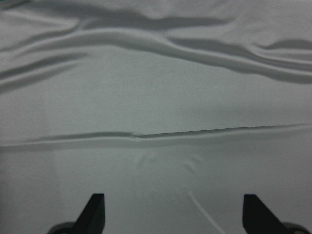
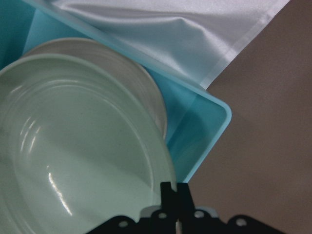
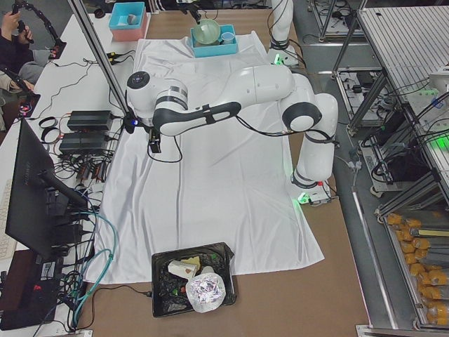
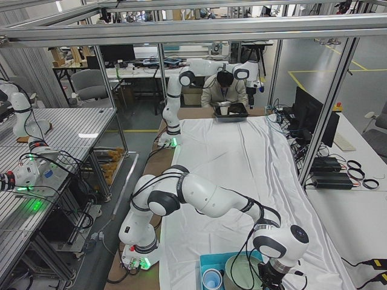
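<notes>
My right gripper is shut on the rim of a pale green plate [image 2: 73,141], over a blue bin [image 2: 200,126] holding a beige plate [image 2: 131,80]. In the camera right view a blue cup [image 4: 211,279] also sits in that bin [image 4: 205,261]. My left gripper hangs open above the white cloth [image 1: 156,97], nothing between its fingers.
A black lined tray [image 3: 168,295] with assorted items and a foil-covered round thing [image 3: 205,291] lies at the near end in the camera left view. The cloth's middle is clear. A monitor [image 3: 35,196] and cables line one side.
</notes>
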